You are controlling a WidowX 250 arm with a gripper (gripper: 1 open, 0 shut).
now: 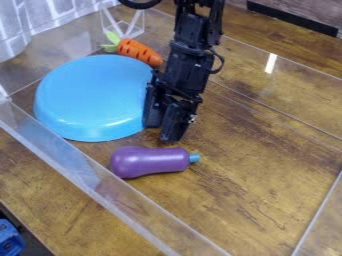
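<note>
My black gripper [171, 118] reaches down from the top centre to the wooden table, against the right side of a blue upturned bowl or dome [88, 95]. Its fingertips are dark and overlapping, so I cannot tell whether they are open or shut or hold anything. A purple eggplant-like toy [150, 160] with a teal tip lies just in front of the gripper. An orange carrot toy [139, 51] with green leaves lies behind the bowl, left of the arm.
The wooden table [254, 150] is clear on the right. Clear tray walls run along the left and lower right. A small blue object [8, 240] shows at the lower-left corner.
</note>
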